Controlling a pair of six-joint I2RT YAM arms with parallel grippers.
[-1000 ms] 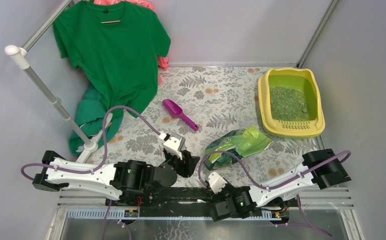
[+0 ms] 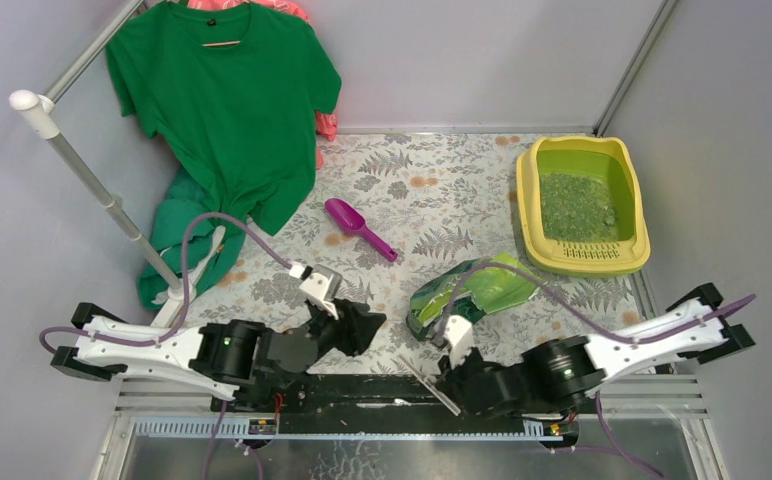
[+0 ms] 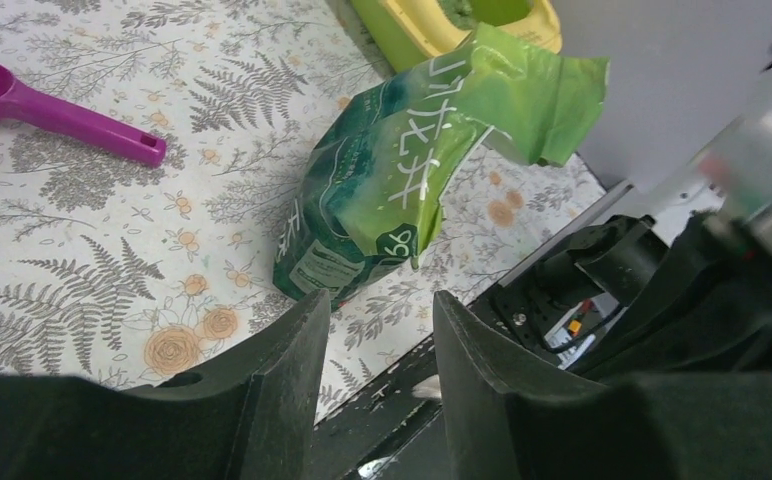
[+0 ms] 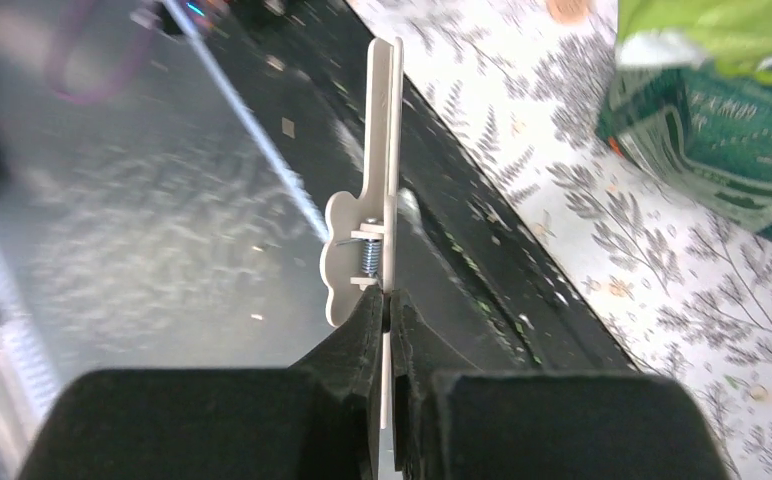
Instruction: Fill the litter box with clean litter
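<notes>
The yellow-green litter box (image 2: 524, 205) stands at the far right, with grey-green litter in its bottom. A green litter bag (image 2: 440, 298) is on the floor between the box and my arms. In the left wrist view the bag (image 3: 357, 200) stands upright, its bright green top bent toward the right. My right gripper is shut on a pale spring clip (image 4: 374, 160), which points away from the fingers over the floor's dark front edge. Left of the bag, my left gripper is open, its fingers apart and empty.
A purple scoop (image 2: 360, 228) lies on the patterned floor, left of centre. Behind the left arm, a green shirt (image 2: 232, 110) hangs from a white rack (image 2: 92, 180). Bare floor spreads between scoop and box.
My right arm has shifted right, away from the left gripper, and the clip now shows in the top view. The left gripper has drawn slightly left. Bag, scoop and box stay put.
</notes>
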